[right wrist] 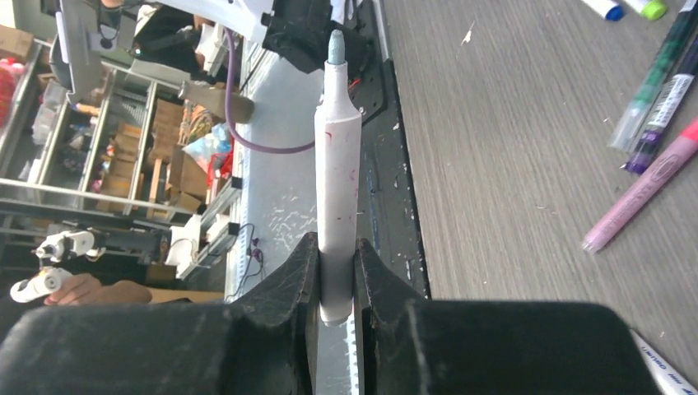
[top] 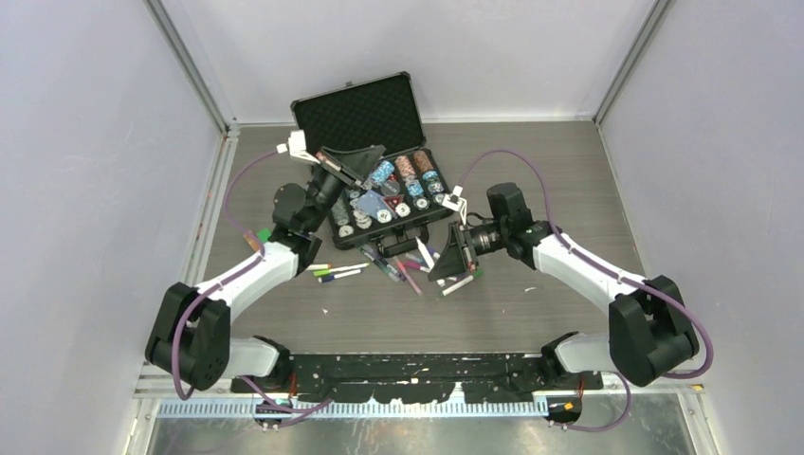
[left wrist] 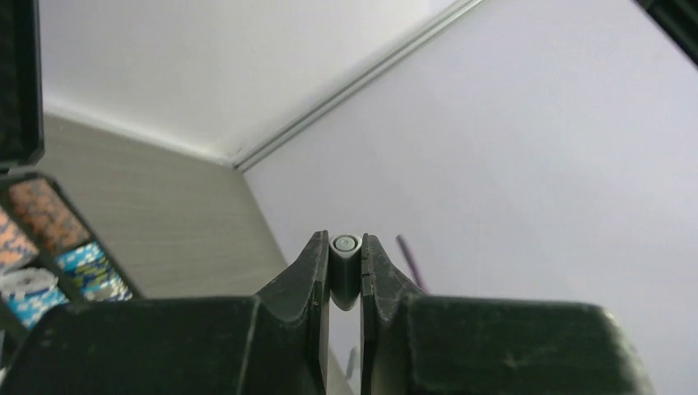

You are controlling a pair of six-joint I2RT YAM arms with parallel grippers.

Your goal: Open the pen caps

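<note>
My right gripper (top: 458,254) is shut on a white marker (right wrist: 337,181), which stands tip-up in the right wrist view with its pale tip bare. My left gripper (top: 365,171), raised over the chip case, is shut on a small grey cylindrical cap (left wrist: 345,267), seen end-on in the left wrist view. Loose pens and markers lie on the table below, among them a pink marker (right wrist: 634,193), a purple pen (right wrist: 663,123) and a green pen (right wrist: 646,86).
An open black case of poker chips (top: 436,209) stands at the back middle, its lid (top: 356,118) raised. Small green and orange blocks lie at the left, partly behind the left arm. The front and right parts of the table are mostly clear.
</note>
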